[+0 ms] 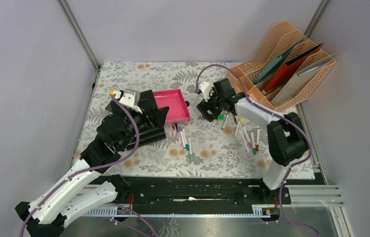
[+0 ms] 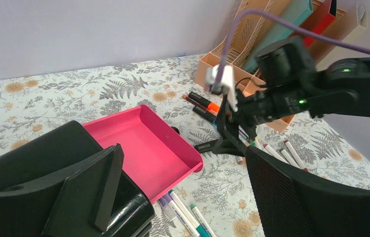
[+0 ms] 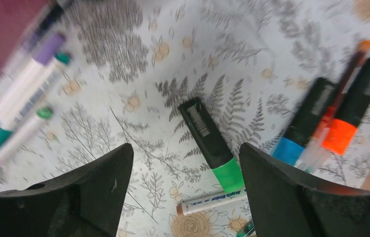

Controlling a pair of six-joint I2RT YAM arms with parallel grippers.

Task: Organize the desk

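My right gripper (image 1: 209, 109) is open above loose markers; in the right wrist view a black-and-green marker (image 3: 206, 138) lies between and beyond its fingers, with black-and-blue (image 3: 306, 121) and black-and-orange markers (image 3: 355, 101) to the right. Pens (image 3: 30, 89) lie near a pink tray (image 1: 172, 104). My left gripper (image 1: 158, 114) is open over the left of the desk beside the tray and a black object (image 2: 35, 153), nothing visible between its fingers. A peach organizer (image 1: 247, 94) holding folders (image 1: 291, 66) stands at the back right.
Several white-bodied markers (image 1: 253, 142) lie on the right front of the patterned desk. The front middle and back left of the desk are largely clear. Walls enclose the back and sides.
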